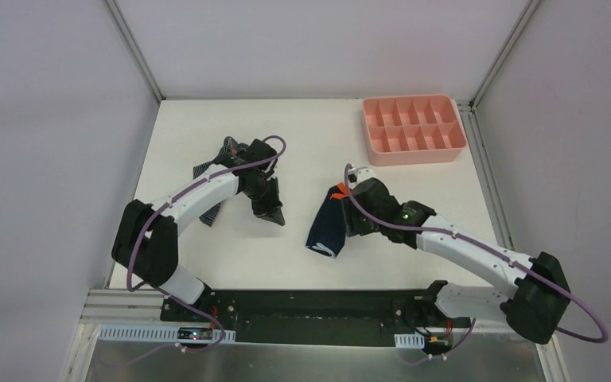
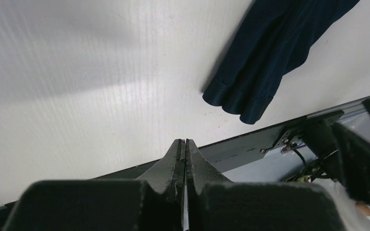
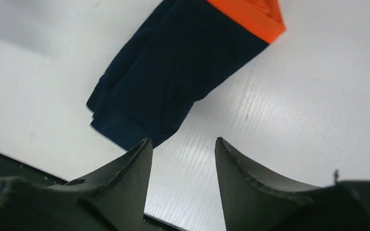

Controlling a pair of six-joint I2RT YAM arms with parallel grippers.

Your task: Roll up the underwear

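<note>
Dark navy underwear [image 1: 327, 227] lies on the table in a folded strip, slanting in the top view, its orange waistband [image 1: 339, 192] at the far end. In the right wrist view the navy cloth [image 3: 159, 72] is flat, with the orange band [image 3: 250, 19] at the top. My right gripper is open above its near end, nothing between the fingers. My left gripper is shut, nothing showing between its tips. It stands left of the underwear, apart from it; the cloth's layered end [image 2: 238, 103] shows ahead of it.
A pink divided box [image 1: 414, 130] with empty compartments stands at the back right. Dark striped cloth [image 1: 211, 213] lies at the left, partly under the left arm. The table's middle back is clear.
</note>
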